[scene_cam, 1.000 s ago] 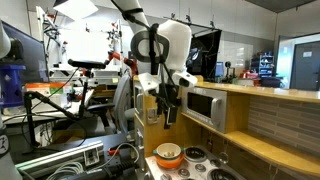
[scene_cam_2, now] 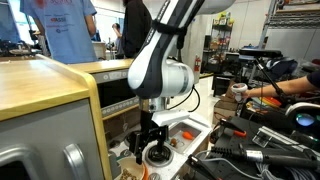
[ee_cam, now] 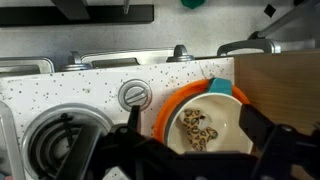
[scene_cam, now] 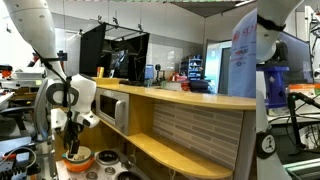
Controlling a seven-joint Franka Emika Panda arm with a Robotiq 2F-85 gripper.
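In the wrist view, an orange bowl [ee_cam: 165, 108] has a pale inner bowl [ee_cam: 228, 112] with a teal tab [ee_cam: 221, 86] on its rim. Small brown bits [ee_cam: 198, 130] lie inside it. My gripper is open, its dark fingers spread to either side of the bowl's near part, with nothing visibly held. From exterior view 1, the gripper [scene_cam: 73, 141] hangs low over the orange bowl [scene_cam: 79, 164]. The contact between fingers and rim cannot be made out.
A stove burner [ee_cam: 62, 140] and a knob [ee_cam: 134, 94] lie left of the bowl in the wrist view. A brown wooden panel [ee_cam: 275, 82] stands close on its right. Exterior view 1 shows a microwave [scene_cam: 112, 108] and a long wooden shelf [scene_cam: 190, 97] beside the arm.
The arm has come down from well above the bowl to just over it. Exterior view 1 itself has shifted, placing the arm farther left in the picture.
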